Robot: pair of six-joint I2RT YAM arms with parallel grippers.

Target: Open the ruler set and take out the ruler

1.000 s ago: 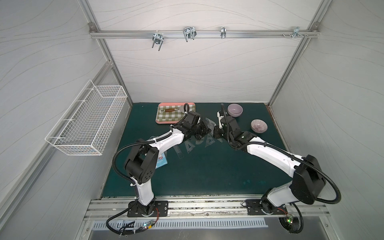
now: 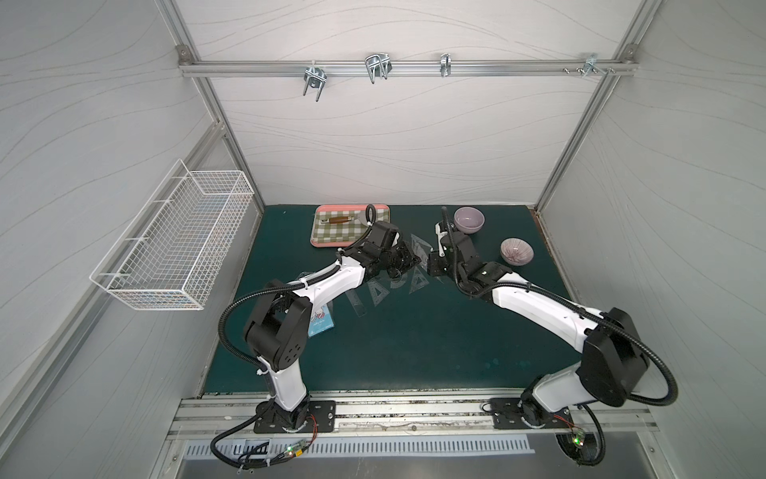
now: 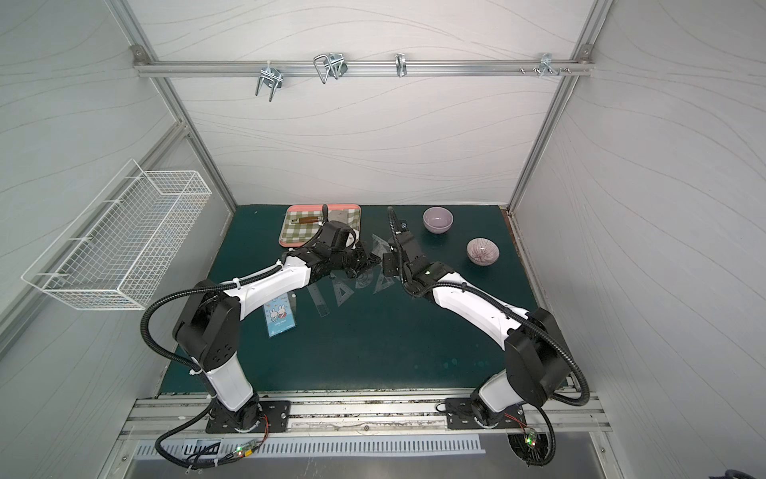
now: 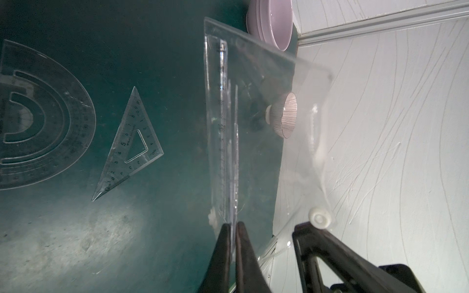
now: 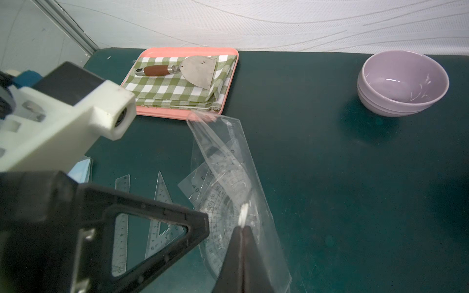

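Note:
A clear plastic pouch (image 4: 263, 73) with transparent ruler pieces inside is held up between my grippers. In the left wrist view my left gripper's fingertips (image 4: 233, 225) are close together at the long strips in the pouch; whether they grip is unclear. My right gripper is shut on the pouch's edge in the right wrist view. On the table lie a straight ruler (image 5: 121, 188), a triangle (image 4: 119, 161) and a protractor (image 4: 73, 117). The blue ruler-set card (image 3: 279, 315) lies at the left, partly under the left arm in the top left view.
A pink tray (image 5: 185, 51) with checked cloth and a spatula (image 5: 197, 70) stands at the back. A lilac bowl (image 5: 403, 80) and a patterned bowl (image 3: 482, 251) are at the right. A wire basket (image 2: 171, 239) hangs on the left wall. The front table is clear.
Both arms have shifted very slightly since a second ago. The grippers remain facing each other over the table.

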